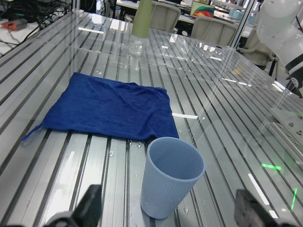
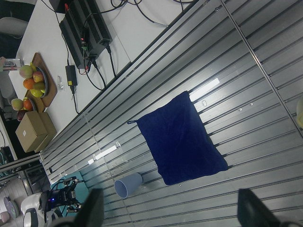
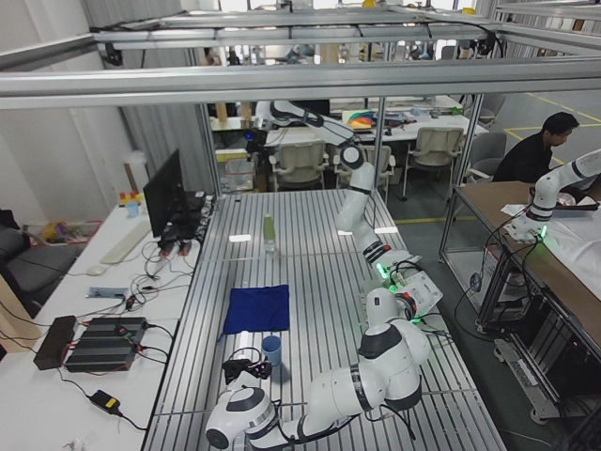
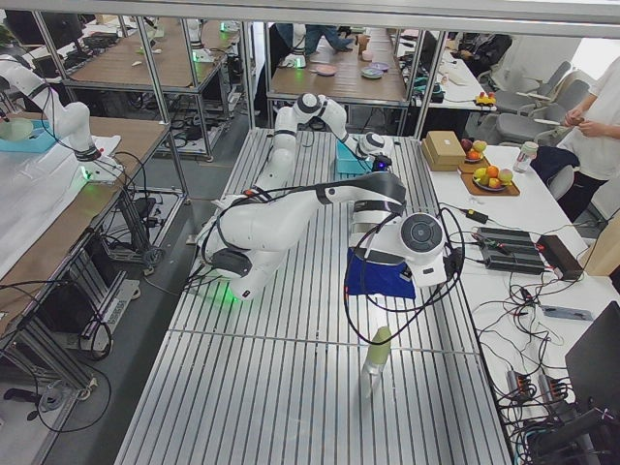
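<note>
A blue cup (image 3: 271, 349) (image 1: 167, 191) stands upright on the slatted metal table, just in front of a dark blue cloth (image 3: 256, 308) (image 2: 182, 142). My left gripper (image 3: 246, 368) is open beside the cup, its fingers apart at the bottom of the left wrist view with the cup beyond and between them, apparently untouched. My right gripper (image 3: 254, 141) is raised high above the far end of the table, open with nothing between its fingers, looking down on cloth and cup. A green-topped clear bottle (image 3: 269, 230) (image 4: 378, 354) stands behind the cloth.
A turquoise bin (image 4: 351, 160) sits at the left arm's end of the table. A side desk (image 3: 113, 395) holds power units, cables, a monitor (image 3: 164, 197) and fruit plates. Bare slats surround the cloth; the arm bases occupy one long edge.
</note>
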